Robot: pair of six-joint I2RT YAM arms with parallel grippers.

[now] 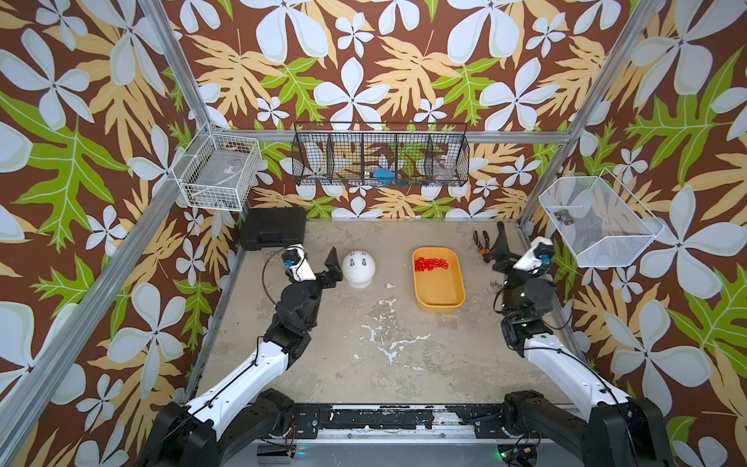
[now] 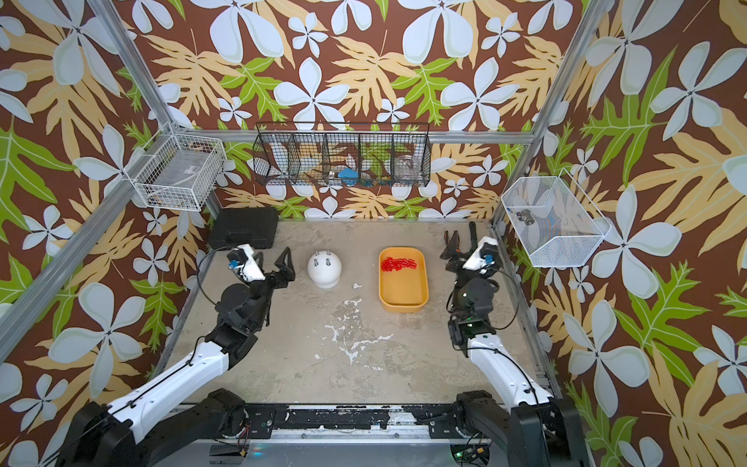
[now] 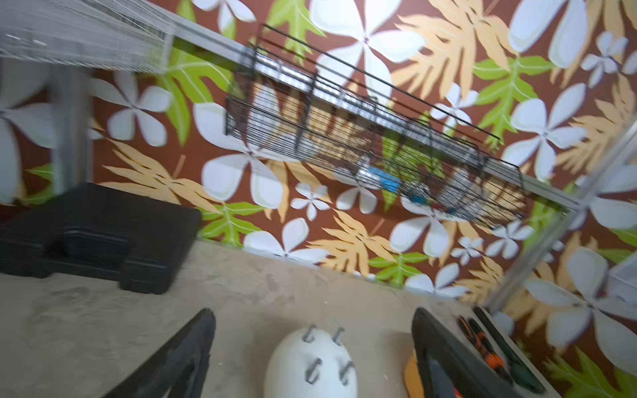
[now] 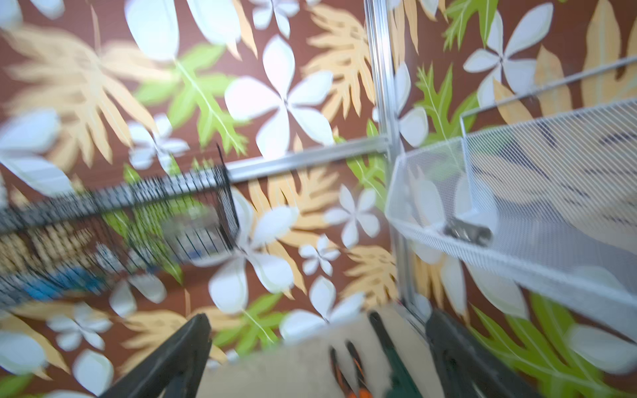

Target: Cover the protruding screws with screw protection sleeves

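A white dome (image 1: 358,271) with four protruding metal screws (image 3: 312,371) stands on the table, left of centre. An orange tray (image 1: 439,292) holds several red sleeves (image 1: 430,263) at centre right. My left gripper is open just left of the dome in the top views, its fingers empty, the dome and screws showing beyond them in the left wrist view. My right gripper is open to the right of the tray, with nothing between its fingers, facing the back of the table.
A black case (image 1: 272,227) lies at the back left; pliers (image 1: 481,247) and a dark tool (image 4: 391,351) at the back right. Wire baskets (image 1: 219,171) and a mesh basket (image 2: 552,225) hang on the frame. The front middle of the table is clear.
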